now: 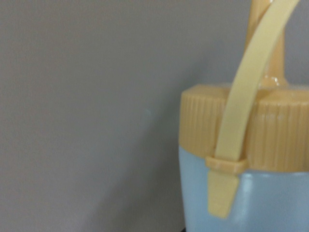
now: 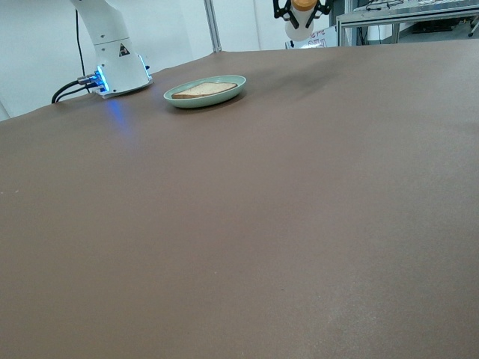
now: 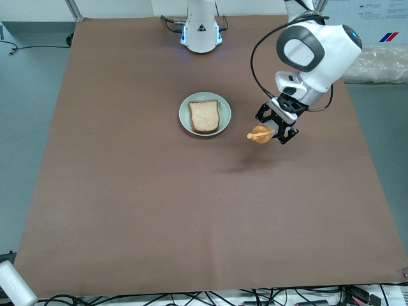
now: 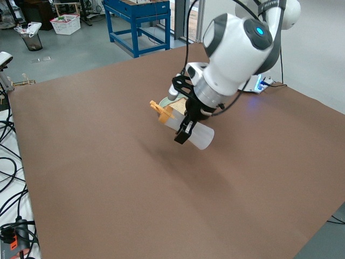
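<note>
A white squeeze bottle with an orange cap and nozzle [image 3: 261, 134] is held in my gripper [image 4: 187, 124], shut on it and raised above the table, to the right of the plate in the camera left view. The bottle's cap [image 1: 203, 121] fills the right of the wrist view. A pale green plate [image 3: 223, 120] carries a slice of bread [image 3: 203, 116]; in the camera top view the plate [image 2: 232, 79] lies below and left of the gripper. The camera right view shows the plate mostly hidden behind the arm and bottle.
The brown table [image 3: 191, 210] is otherwise clear. A robot base [image 3: 201, 32] with cables stands at the back edge. Cables and equipment run along the near edge in the camera left view, and a plastic-wrapped item [image 3: 376, 64] lies beyond the table at right.
</note>
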